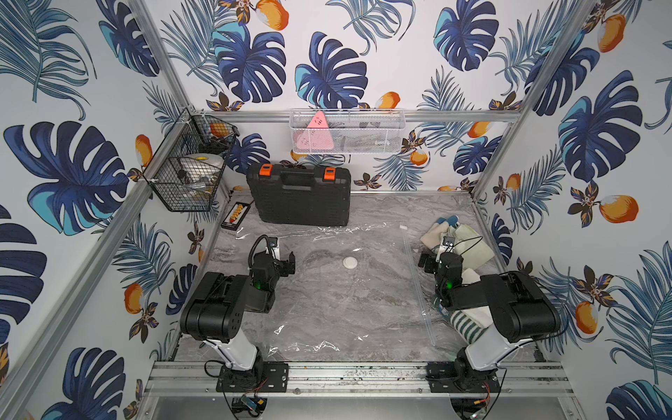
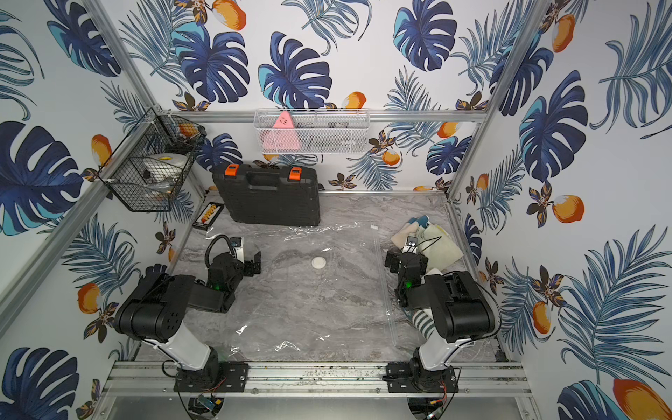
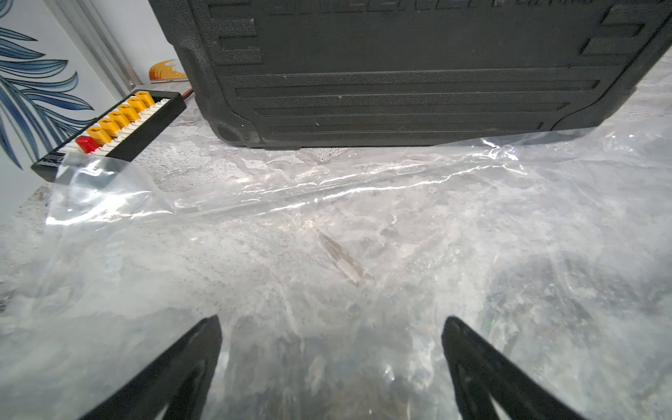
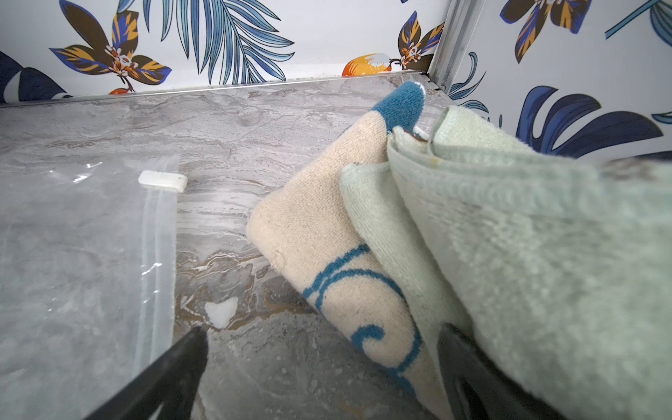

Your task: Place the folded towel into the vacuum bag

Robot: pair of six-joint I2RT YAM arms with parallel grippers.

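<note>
A clear vacuum bag (image 1: 371, 294) lies flat across the table, with a round white valve (image 1: 350, 262) near its middle and its zip edge (image 4: 155, 280) on the right. Along the table's right side are several towels: a beige one with blue swirls (image 4: 322, 210), pale green ones (image 4: 546, 259) and a striped one (image 1: 467, 324). Over the bag's left part my left gripper is open and empty. My right gripper is open by the towels, its right finger close to the pale green cloth; whether they touch cannot be told.
A black case (image 1: 301, 199) stands upright at the back left, beside a small box with yellow pieces (image 3: 119, 126). Wire baskets hang on the left wall (image 1: 192, 164) and back wall (image 1: 350, 133). A white slider (image 4: 162, 180) sits on the bag's zip edge.
</note>
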